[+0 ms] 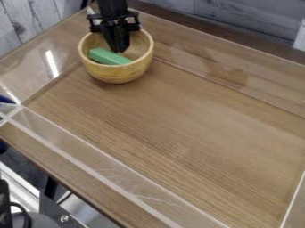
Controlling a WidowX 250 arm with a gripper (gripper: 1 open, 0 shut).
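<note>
A wooden bowl (134,71) sits on the table toward the back left, with a green block (107,58) lying inside it. My black gripper (117,48) reaches down from the top of the view into the bowl, just behind and above the block. Its fingertips are close together; whether they touch the block is not clear.
The wooden table (191,134) is clear across the middle and right. A white wall edge shows at the back right. Dark cables and a metal part lie off the table at the lower left.
</note>
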